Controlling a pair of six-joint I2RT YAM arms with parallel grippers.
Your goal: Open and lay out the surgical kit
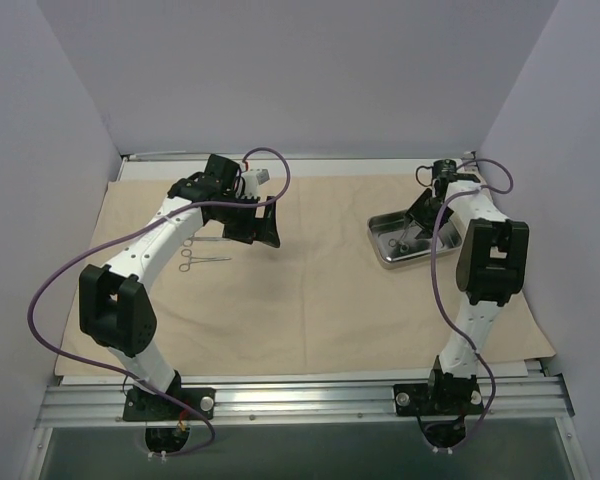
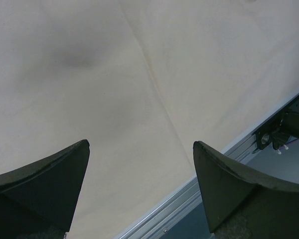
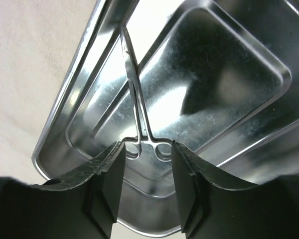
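Observation:
A steel tray [image 1: 388, 255] sits at the right of the cloth; in it lies a pair of scissor-like forceps [image 3: 133, 84], rings toward my right gripper, which is open above them with nothing between its fingers. My left gripper is open and empty over bare cloth near the middle. Two ringed steel instruments [image 1: 205, 259] lie parallel on the left part of the cloth, partly beside the left arm.
The beige cloth [image 1: 315, 310] is clear through the centre and front. Walls stand close at both sides, and metal rails run along the front edge.

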